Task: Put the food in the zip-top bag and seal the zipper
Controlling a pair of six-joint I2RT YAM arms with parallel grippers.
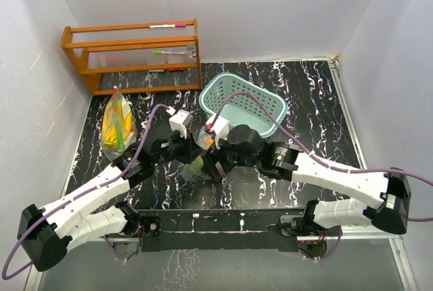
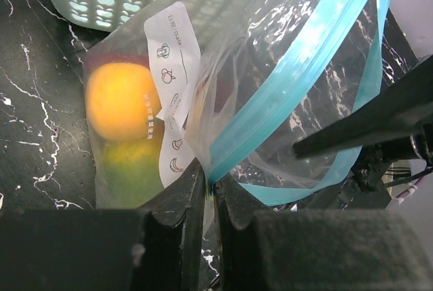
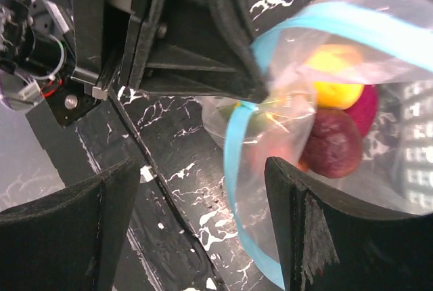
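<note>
The clear zip bag with a blue zipper strip holds an orange fruit, a green-yellow item and, in the right wrist view, dark red fruit [image 3: 333,143]. My left gripper has the bag's zipper edge between its fingertips. My right gripper stands open over the bag, the strip [image 3: 235,155] near its right finger, nothing clearly held. In the top view both grippers meet over the bag and largely hide it.
A pale green basket [image 1: 240,84] sits behind the bag. A bag with yellow items [image 1: 116,122] lies at the left. A wooden rack [image 1: 135,25] stands at the back left, with walls on both sides.
</note>
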